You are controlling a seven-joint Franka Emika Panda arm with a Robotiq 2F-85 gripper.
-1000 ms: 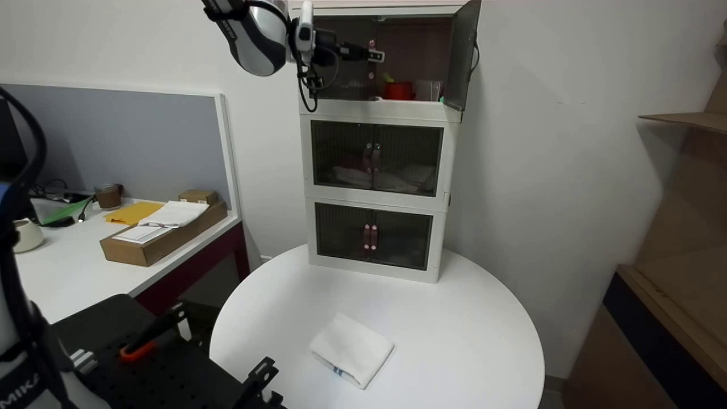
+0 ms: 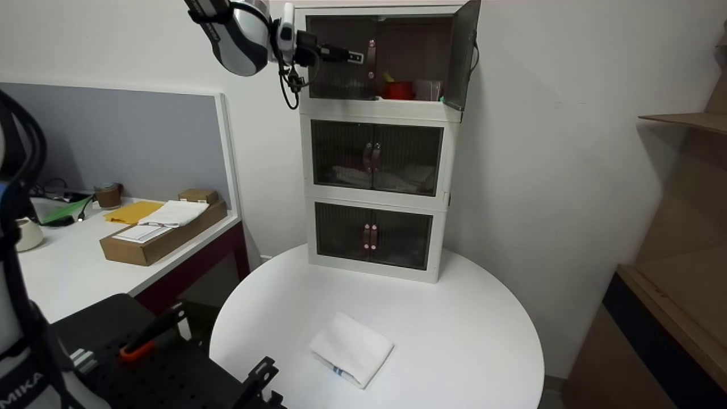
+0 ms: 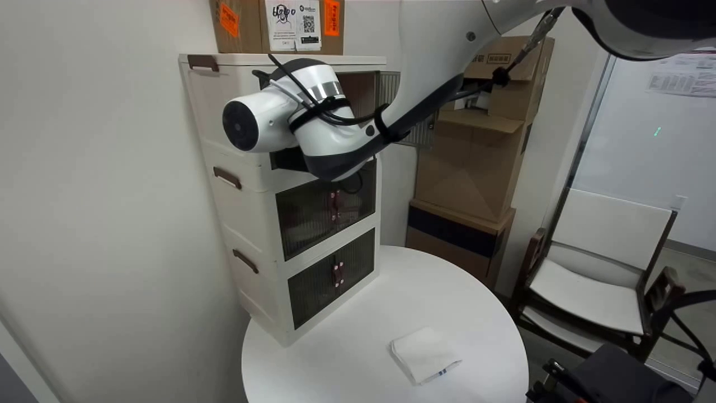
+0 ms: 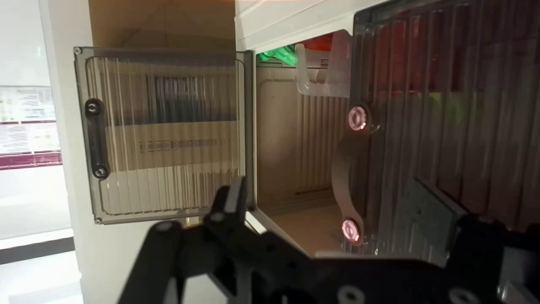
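Note:
High at the top unit of the white cabinet, my gripper is in front of the shut left door. The wrist view looks upside down; there my gripper stands open, fingers wide apart, nothing between them. The shut door's brown handle appears in the space between the fingers, but contact cannot be told. The other top door stands swung out, showing the inside. A red container and a clear one sit in there. In exterior view 2 the arm hides the gripper.
The lower cabinet doors are shut. A folded white cloth lies on the round white table, otherwise clear. Cardboard boxes stand right of the cabinet, a desk to its left.
My arm and gripper have moved left in exterior view 1, uncovering the left door's handle. The doors, containers and cloth look unmoved.

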